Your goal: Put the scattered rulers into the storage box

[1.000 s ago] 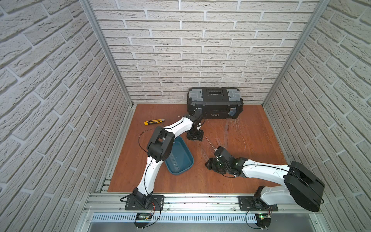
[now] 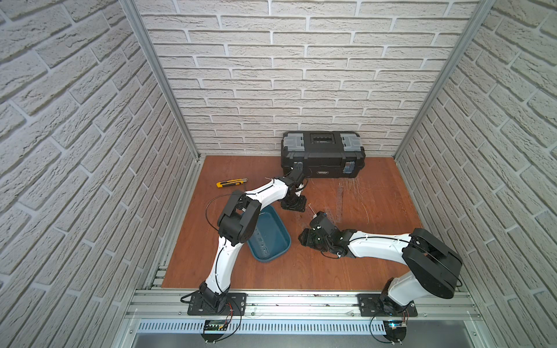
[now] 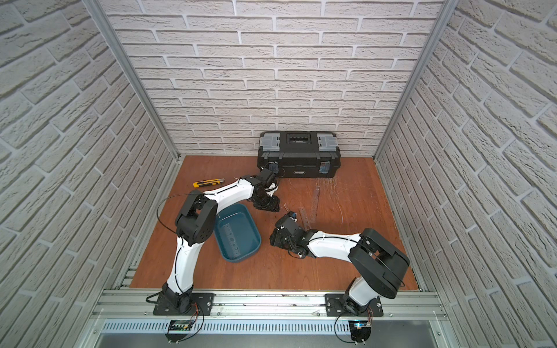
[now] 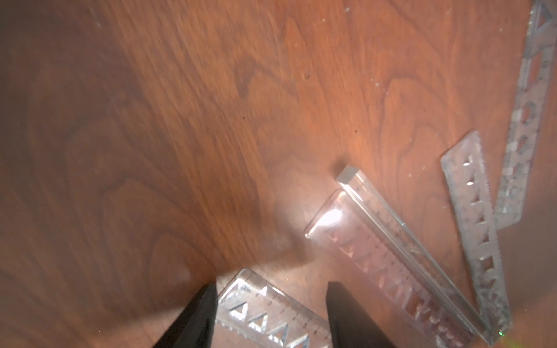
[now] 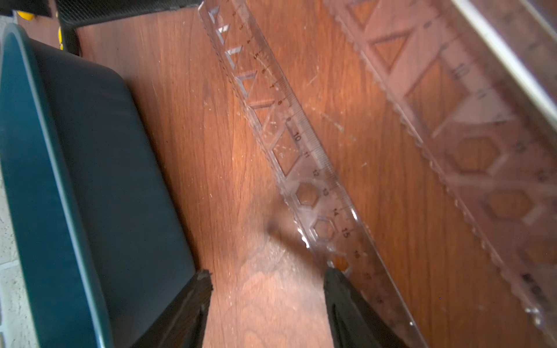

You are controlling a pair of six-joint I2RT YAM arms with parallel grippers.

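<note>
Clear stencil rulers lie on the wooden table. In the left wrist view, one clear ruler [image 4: 272, 316] has its end in the gap of my left gripper; the fingers stand well apart, and whether they grip it cannot be told. Near its other end is my right gripper, part open, the ruler [image 5: 307, 185] passing under one finger. Beside it lie a pinkish clear ruler [image 4: 377, 255] and a narrow clear bar [image 4: 406, 243]. Two further rulers, a short ruler [image 4: 475, 214] and a long ruler [image 4: 525, 127], lie farther right. The blue storage box [image 3: 255, 250] contains a clear ruler [image 3: 231, 239].
A black toolbox [image 2: 322, 156] stands at the back. A yellow cutter [image 2: 231, 182] lies at the back left, behind the left arm. Thin scraps [image 2: 351, 186] lie right of centre. The table's right side [image 2: 385, 208] is mostly bare.
My left arm has hardly moved.
</note>
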